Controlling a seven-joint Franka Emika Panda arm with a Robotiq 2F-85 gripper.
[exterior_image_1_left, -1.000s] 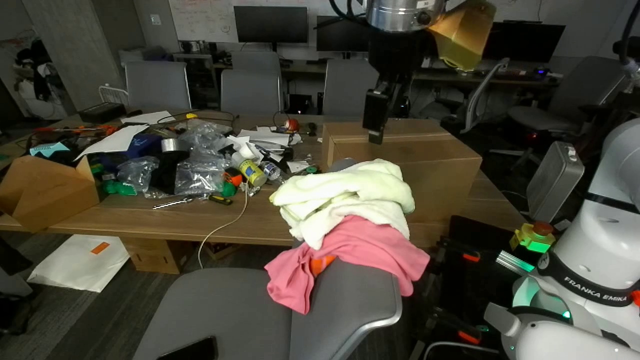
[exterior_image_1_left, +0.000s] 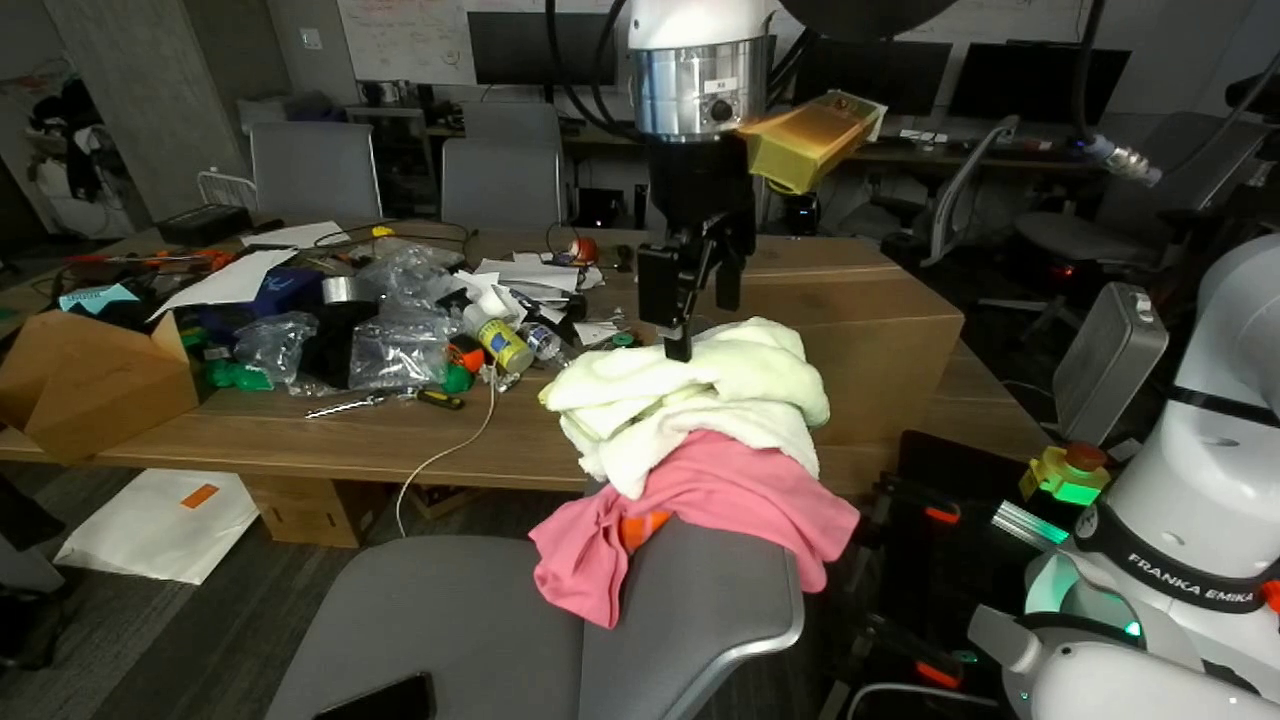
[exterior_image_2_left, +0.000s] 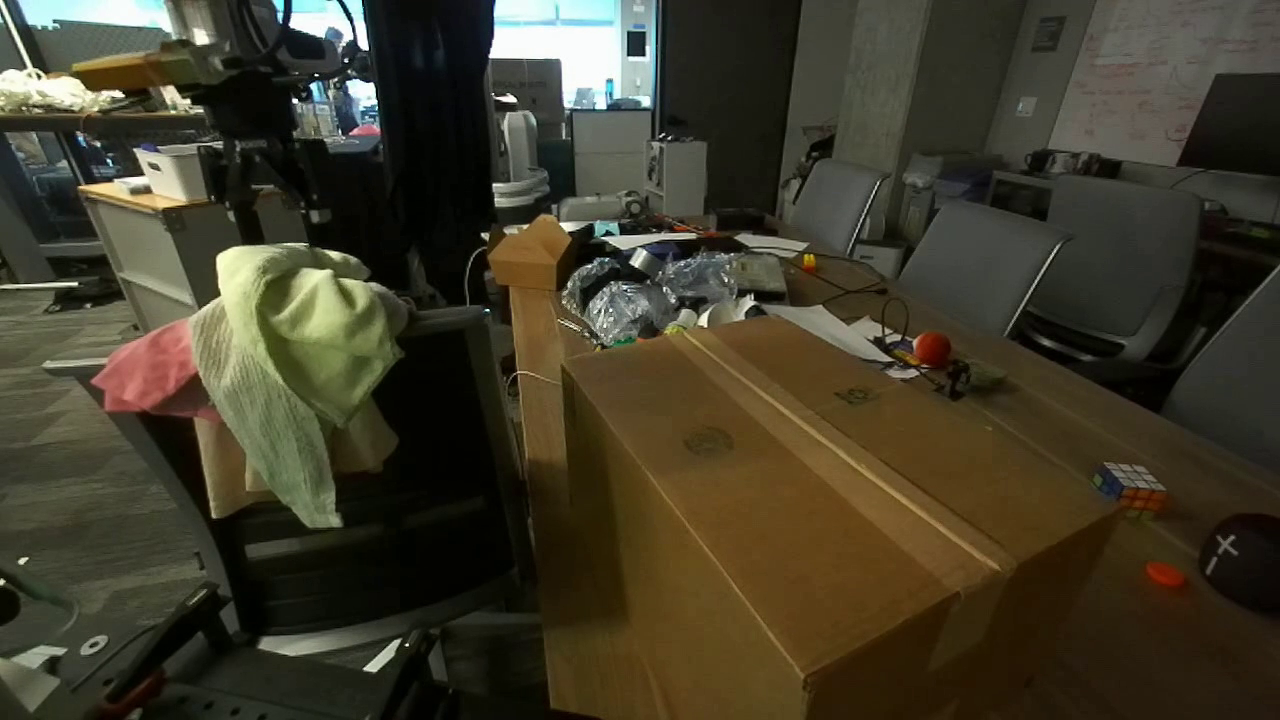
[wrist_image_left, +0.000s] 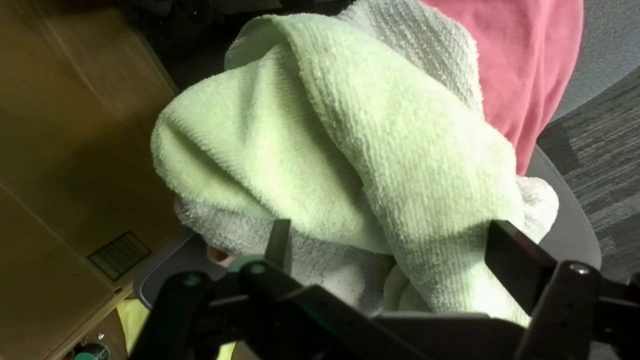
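Observation:
Pale green and white towels (exterior_image_1_left: 696, 384) lie heaped over the top of a grey chair's backrest (exterior_image_1_left: 708, 588), with a pink cloth (exterior_image_1_left: 720, 486) under them. In exterior view 2 the green towel (exterior_image_2_left: 288, 324) hangs down the back of the chair. My gripper (exterior_image_1_left: 699, 314) is just above the heap, fingers apart and pointing down. From the wrist, the green towel (wrist_image_left: 414, 156) spreads below and between the two fingers. Nothing is held. Whether a fingertip touches the cloth I cannot tell.
A large cardboard box (exterior_image_2_left: 828, 480) stands on the table close beside the chair. Plastic bags (exterior_image_1_left: 402, 342), papers and tools clutter the table's left side. A phone (exterior_image_1_left: 381, 700) rests on the chair seat.
My gripper has moved left and down in exterior view 1, from in front of the box to just over the towels. The cloths have not visibly shifted.

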